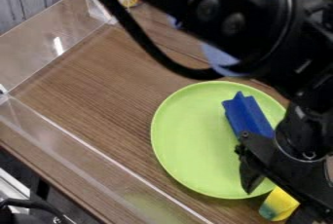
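Note:
A blue bar (244,113) lies on a green plate (182,135), its lower part hidden behind my gripper (260,169). The gripper is low over the plate's right side; its fingertips are dark and hard to separate. A yellow object with a green end (278,205) lies beside the plate at the bottom right, partly covered by the gripper.
The wooden counter (92,101) is clear to the left of the plate. A transparent rim (33,48) borders it on the left. My arm covers most of the top and right of the view, hiding much of the back.

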